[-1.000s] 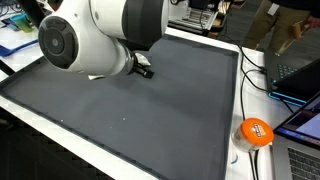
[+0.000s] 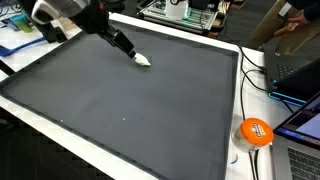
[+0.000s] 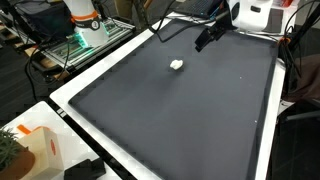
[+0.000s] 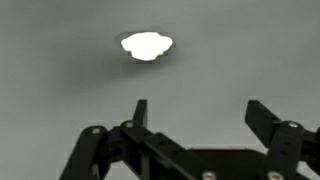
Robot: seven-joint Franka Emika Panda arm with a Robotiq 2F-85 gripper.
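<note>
A small white object (image 4: 147, 45) with a lumpy outline lies alone on the dark grey board. In exterior view 1 the white object (image 2: 141, 60) appears just beyond the fingers, and in exterior view 2 the white object (image 3: 176, 64) has bare board around it. My gripper is open, its two black fingers wide apart and only grey board between them. The gripper (image 2: 128, 52) is close to the white object in exterior view 1. From the other side, the gripper (image 3: 201, 46) shows beyond and right of the object, apart from it.
The grey board (image 2: 150, 110) is otherwise clear, with a wide free area toward its front. Beyond its edge stand an orange-topped container (image 2: 253, 133), laptops (image 2: 300, 155) and black cables. A green object (image 3: 8, 148) sits off the board's near left corner.
The arm has moved back and to the left in exterior view 1, uncovering more of the board. The white object stays in place, now in fuller view.
</note>
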